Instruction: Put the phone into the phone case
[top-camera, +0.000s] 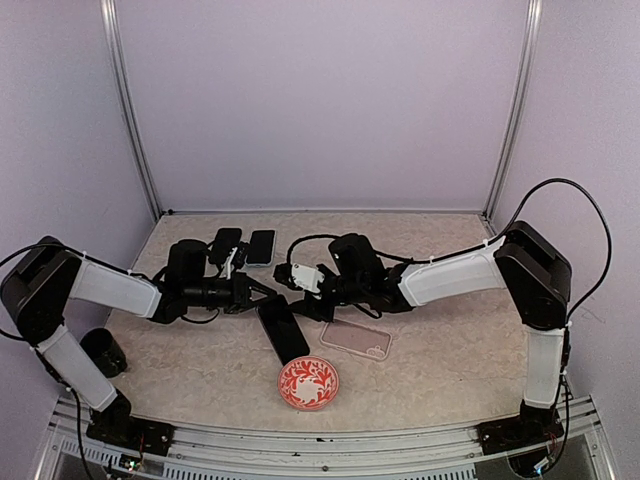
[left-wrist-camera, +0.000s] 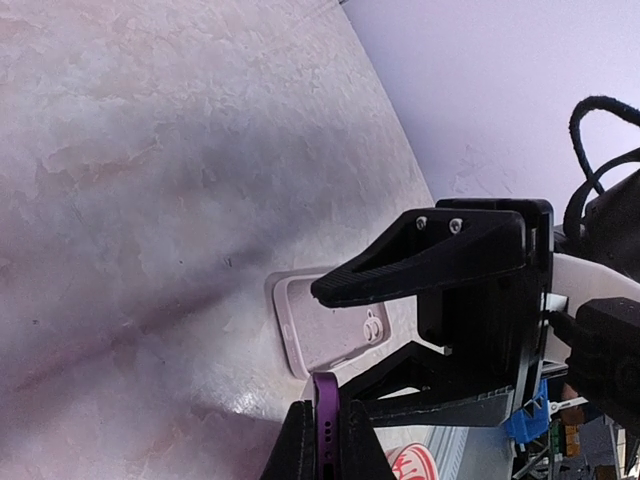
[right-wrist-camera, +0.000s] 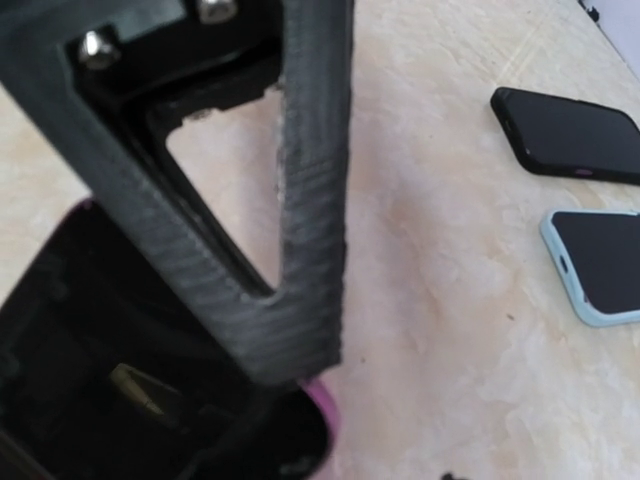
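Note:
A dark phone (top-camera: 284, 335) hangs from my left gripper (top-camera: 268, 296), slanting down toward the front. In the left wrist view it shows edge-on, with a purple side (left-wrist-camera: 326, 410) between the shut fingers. The right wrist view has a black finger of the left arm lying over its glossy face (right-wrist-camera: 150, 340). My right gripper stands open just beside the phone, nothing between its fingers. Below the right gripper, the pale pinkish case (top-camera: 357, 340) lies empty on the table, its camera cutout (left-wrist-camera: 372, 328) visible.
Two other phones, a black one (right-wrist-camera: 570, 135) and a light-blue-rimmed one (right-wrist-camera: 605, 265), lie at the back left. A red-and-white patterned plate (top-camera: 308, 383) is in front of the phone. A dark cup (top-camera: 103, 352) stands at the left. The table's right side is clear.

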